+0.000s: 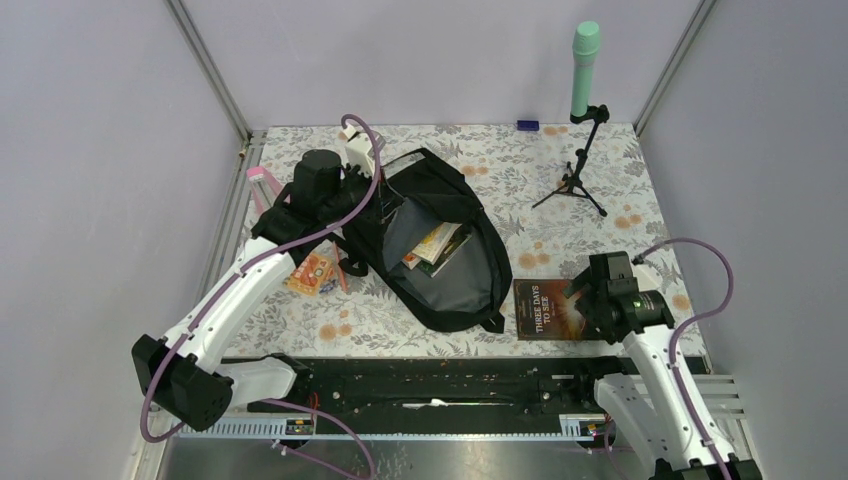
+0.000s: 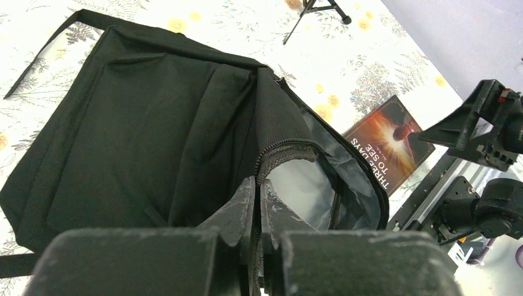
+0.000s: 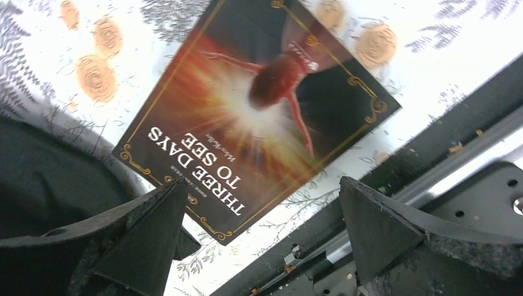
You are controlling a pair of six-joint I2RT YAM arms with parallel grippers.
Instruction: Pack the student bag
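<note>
In the top view the black bag (image 1: pixel 465 290) lies unzipped mid-table, its grey inside showing with several books (image 1: pixel 436 243) in it. My left gripper is shut on the bag's zippered rim (image 2: pixel 290 147), which runs in between its fingertips and is held up. A dark book, "Three Days to See" (image 3: pixel 247 117), rests flat on the table right of the bag. Above that book, my right gripper is open with nothing between its fingers. An orange pack (image 1: pixel 310 270) is on the table left of the bag, partly behind the left arm.
A pink-capped bottle (image 1: pixel 262 184) stands at the left edge, partly hidden by the left arm. Toward the back right are a black tripod (image 1: pixel 573 180) with a green microphone (image 1: pixel 585 60) and a small blue box (image 1: pixel 527 125). The table between bag and tripod is clear.
</note>
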